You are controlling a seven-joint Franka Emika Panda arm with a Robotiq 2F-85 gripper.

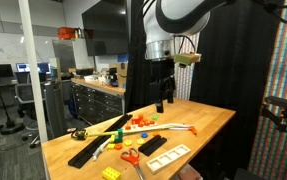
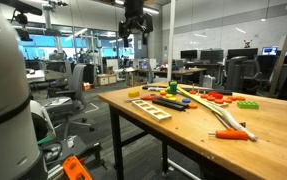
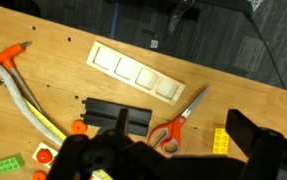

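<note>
My gripper hangs high above the wooden table, its fingers spread apart and nothing visible between them. In exterior view 2 the same gripper (image 2: 135,42) is at the top, well clear of everything. Below it in the wrist view lie orange-handled scissors (image 3: 173,130), with blades pointing up and right. A pale rectangular tray (image 3: 138,72) with several compartments lies above them in that view. Dark flat bars (image 3: 118,117) lie left of the scissors, and a yellow block (image 3: 220,141) is to their right, partly hidden by a finger.
An orange-handled tool (image 3: 10,53) and a pale, long curved piece (image 3: 21,95) lie at the left. Near them are a green block (image 3: 10,163) and several orange-red pieces (image 3: 44,156). Bare tabletop (image 1: 211,115) shows at the far right in exterior view 1.
</note>
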